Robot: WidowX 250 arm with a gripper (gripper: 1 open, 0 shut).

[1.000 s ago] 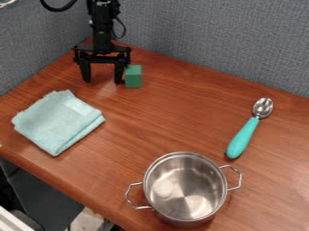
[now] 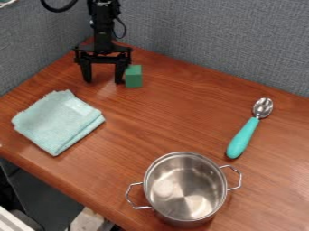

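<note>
My black gripper [image 2: 103, 63] is at the back left of the wooden table, low over its surface, with its fingers spread to either side. Just right of it stands a green block [image 2: 133, 78], close to or touching the right finger; nothing clearly shows between the fingers. A folded pale blue cloth [image 2: 58, 122] lies at the left front. A turquoise-handled spoon [image 2: 243, 135] lies at the right. A steel pot [image 2: 185, 188] with two handles stands at the front right, empty.
The middle of the table [image 2: 169, 117] is bare. Grey padded walls [image 2: 218, 41] bound the back and left sides. The table's edge runs along the lower left, beside the cloth.
</note>
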